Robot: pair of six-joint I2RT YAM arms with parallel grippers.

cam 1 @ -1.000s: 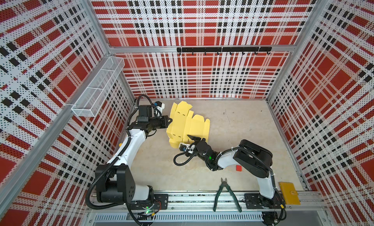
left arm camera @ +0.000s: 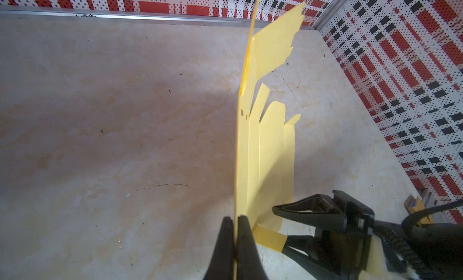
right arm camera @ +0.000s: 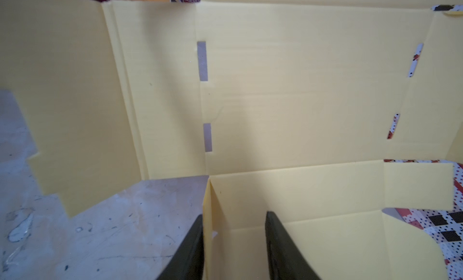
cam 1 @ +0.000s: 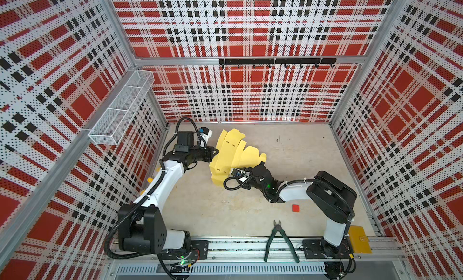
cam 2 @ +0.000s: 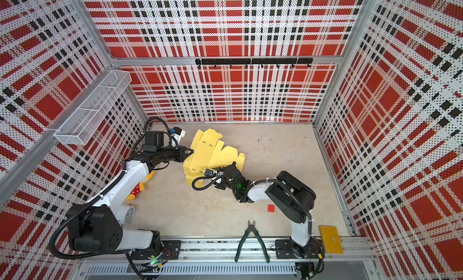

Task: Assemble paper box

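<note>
The yellow paper box blank (cam 1: 226, 152) is partly folded, its slotted panels raised and its flaps spread to the right. My left gripper is shut on the sheet's left edge, which runs up from between its fingers in the left wrist view. At the sheet's near right side, my right gripper is part open. In the right wrist view a small upright flap (right arm camera: 207, 217) stands between its fingers, close to the left one. The left wrist view shows this flap (left arm camera: 270, 238) by the lower finger; firm contact cannot be told.
Green-handled pliers (cam 1: 278, 239) lie at the front edge, with a small red square (cam 1: 295, 208) behind them. A yellow piece (cam 1: 359, 239) sits by the right arm's base. A wire basket (cam 1: 123, 106) hangs on the left wall. Table to the right and back is clear.
My right arm has moved rightward and slightly back, its gripper turning. The box blank has shifted and tilted to the right, with my left gripper moving slightly right and forward along with it.
</note>
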